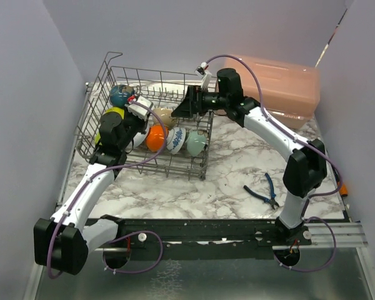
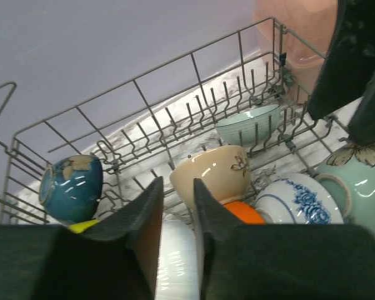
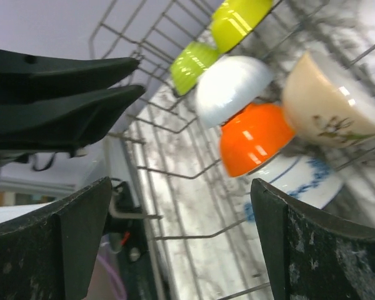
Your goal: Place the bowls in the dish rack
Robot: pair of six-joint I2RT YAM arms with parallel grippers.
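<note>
Several bowls rest in the wire rack: blue [image 2: 72,187], cream floral [image 2: 209,175], pale celadon [image 2: 247,125], orange [image 3: 256,140], blue-patterned white [image 2: 300,206], green [image 2: 359,178], white [image 3: 231,94] and yellow [image 3: 237,22]. My left gripper [image 1: 139,109] is over the rack's left part, part open, with nothing visible held; in its own view the fingers point at the cream bowl from nearer. My right gripper [image 1: 189,103] hangs open over the rack's back right, empty, above the bowls.
The rack's rim [image 1: 150,70] borders the bowls. A pink plastic box [image 1: 281,87] stands at back right. Blue-handled pliers [image 1: 260,197] lie on the marble counter, whose front right is otherwise clear.
</note>
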